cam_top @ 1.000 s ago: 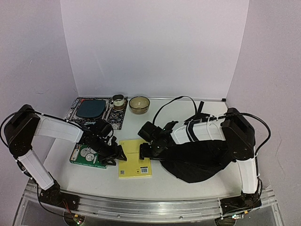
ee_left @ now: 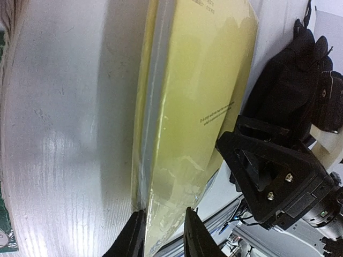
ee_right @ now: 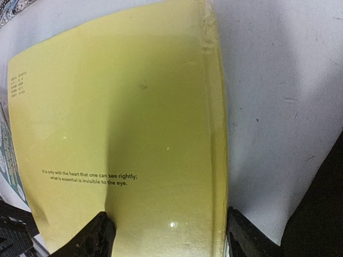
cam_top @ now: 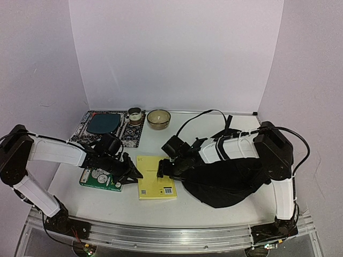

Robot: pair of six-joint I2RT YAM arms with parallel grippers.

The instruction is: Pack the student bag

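Note:
The yellow book lies at the table's centre, back cover up, its printed line of text facing my right wrist view. My left gripper is at its left side, fingers apart; in the left wrist view one finger is beside the open page edge and the other over the cover. My right gripper is open across the right edge, one finger over the cover and the other just outside that edge. Neither set of fingers closes on the book. To the right lies the black bag, partly under the right arm.
A green book lies at the left, partly under the left arm. Farther back are a patterned mat with a dark blue plate, a cup and a glass bowl. The table front is clear.
The yellow book has shifted slightly right and a little toward the back. My left gripper has drawn back to the left; the right one has barely moved.

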